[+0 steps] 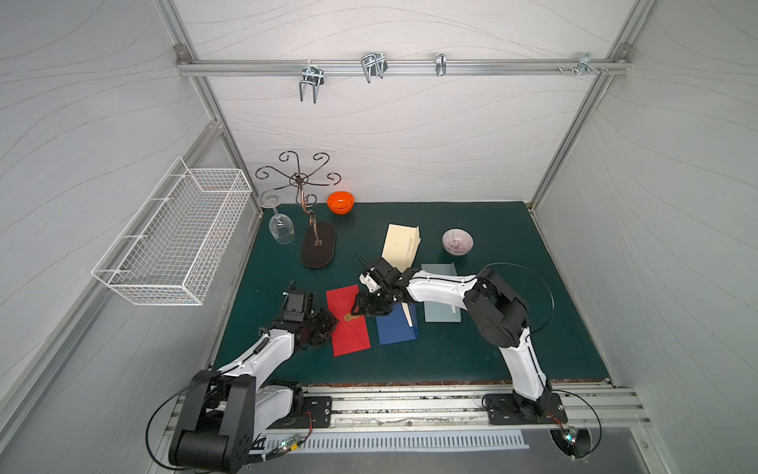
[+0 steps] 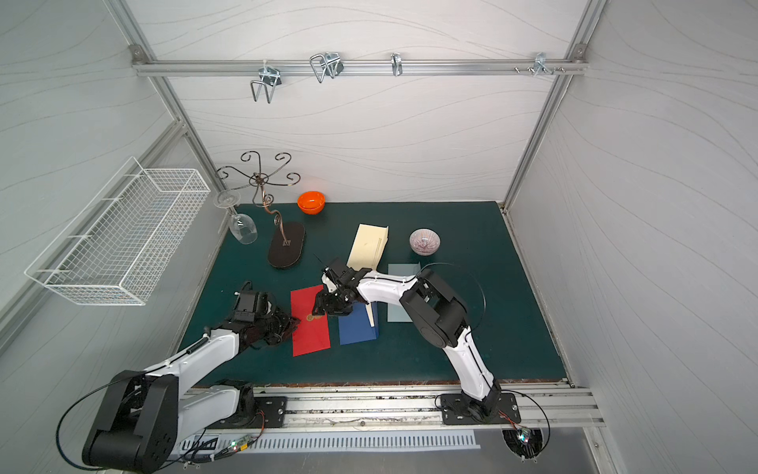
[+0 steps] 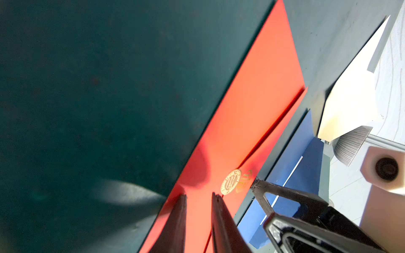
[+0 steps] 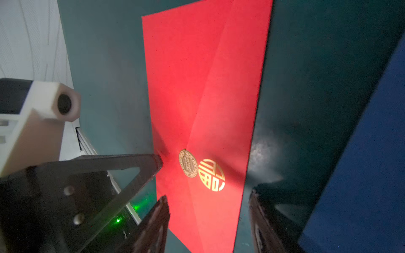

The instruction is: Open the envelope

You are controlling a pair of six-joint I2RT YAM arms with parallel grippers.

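Note:
The red envelope (image 1: 346, 335) lies flat on the table, its long flap down along the right side. A round gold seal (image 4: 188, 163) sits at the flap's edge, next to a gold emblem (image 4: 211, 175) printed on the flap. My left gripper is low over the envelope's left edge, its narrow fingers part open, with red paper visible behind the gap. Whether the left fingertips touch the paper I cannot tell. From the right, my right gripper reaches over the flap side, fingers wider apart, the envelope showing between its fingers and nothing held.
Just right of the red envelope lies a blue envelope (image 1: 396, 329), partly under my right arm. Beyond are a pale grey-blue envelope (image 1: 439, 314) and a cream envelope (image 1: 401, 243). A metal stand (image 1: 317, 249), wine glass (image 1: 281, 229), orange bowl (image 1: 340, 202) and patterned bowl (image 1: 457, 241) stand farther back.

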